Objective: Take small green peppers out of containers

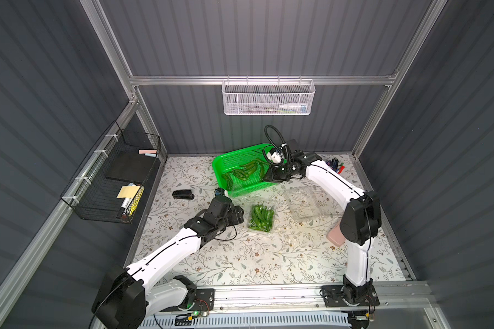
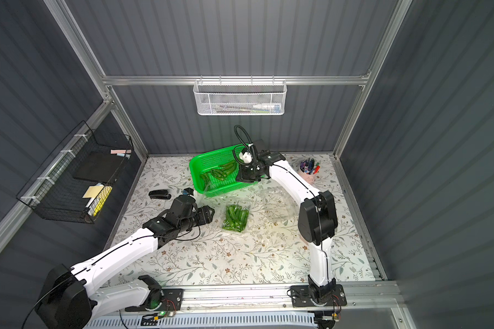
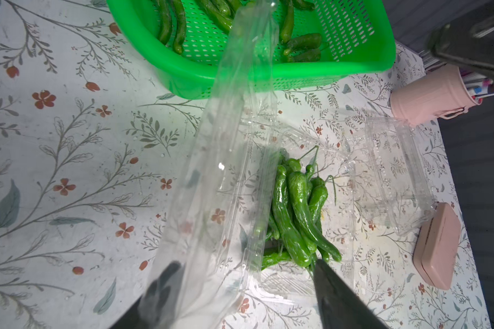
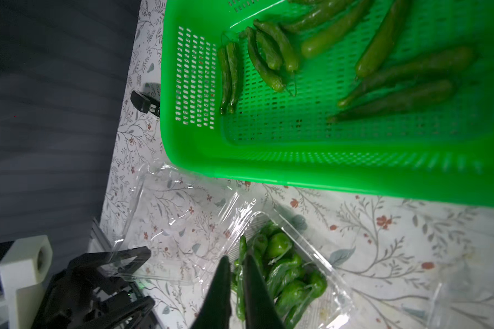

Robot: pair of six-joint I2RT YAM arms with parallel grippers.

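Small green peppers (image 1: pixel 261 218) fill a clear clamshell (image 4: pixel 318 263) on the table, its transparent lid (image 3: pixel 236 109) raised on the left side. My left gripper (image 1: pixel 233 213) hangs just left of it, by the lid; its blurred fingertips show low in the left wrist view, and whether they grip the lid is unclear. My right gripper (image 1: pixel 274 175) is higher, over the front right of the green basket (image 4: pixel 313 175), which holds several more green peppers (image 4: pixel 389 104). Its fingers show blurred above the clamshell in the right wrist view, their opening hard to tell.
A second clear container (image 3: pixel 395 170) lies to the right. A pink pen cup (image 3: pixel 422 98) stands at the back right, a pink box (image 3: pixel 436 246) lies at the right, and a black object (image 1: pixel 182 194) at the left. The front table is free.
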